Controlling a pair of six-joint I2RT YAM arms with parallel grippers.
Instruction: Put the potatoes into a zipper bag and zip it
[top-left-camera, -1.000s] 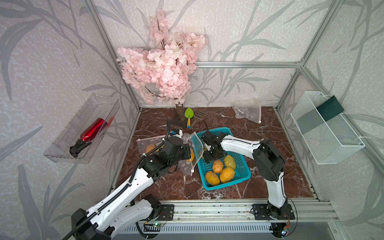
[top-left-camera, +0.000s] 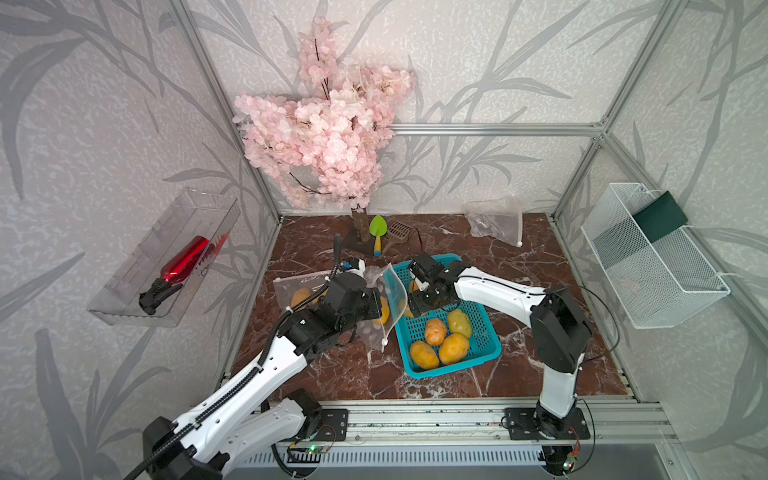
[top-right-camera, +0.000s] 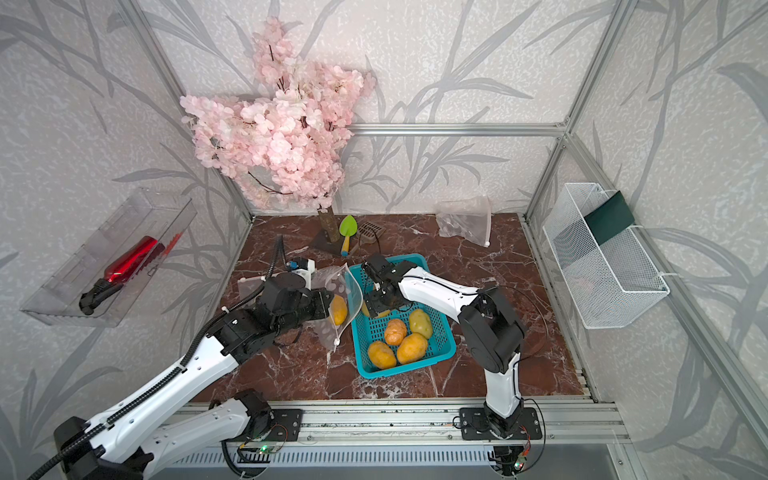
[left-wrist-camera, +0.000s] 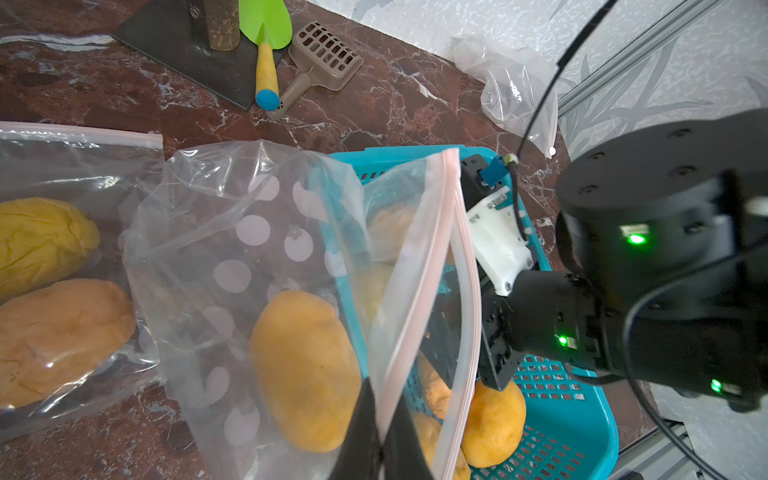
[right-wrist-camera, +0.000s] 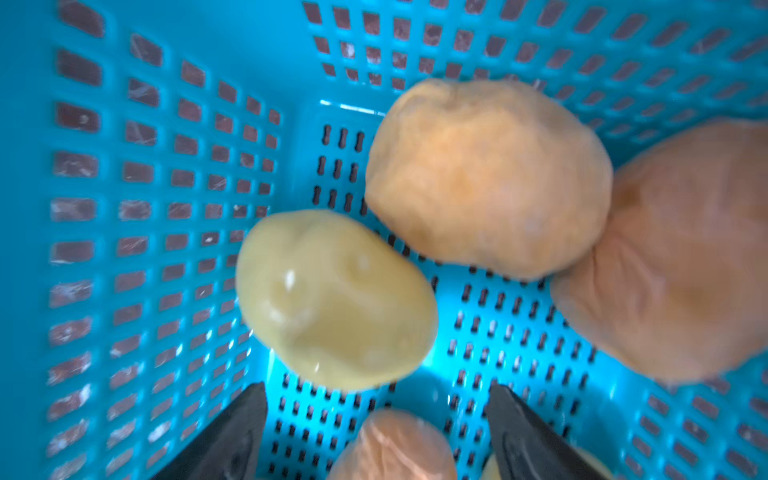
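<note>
The blue basket (top-left-camera: 480, 356) holds several potatoes, among them a pale yellow potato (right-wrist-camera: 336, 300) and a tan potato (right-wrist-camera: 488, 176). My right gripper is over the basket, fingers apart around empty space near the pale potato. My left gripper is shut on the edge of a clear zipper bag (left-wrist-camera: 200, 264), held upright beside the basket; a yellow potato (left-wrist-camera: 304, 368) is inside it. Another bag (left-wrist-camera: 80, 144) with potatoes lies to the left.
A green trowel (top-left-camera: 377, 225), a scoop (top-left-camera: 398, 232) and the flower vase (top-left-camera: 360, 224) stand behind. An empty bag (top-left-camera: 493, 217) lies at the back right. Wall baskets hang at both sides.
My right arm has shifted slightly rightward, its elbow moving toward the right side. My left arm and the bag have stayed put.
</note>
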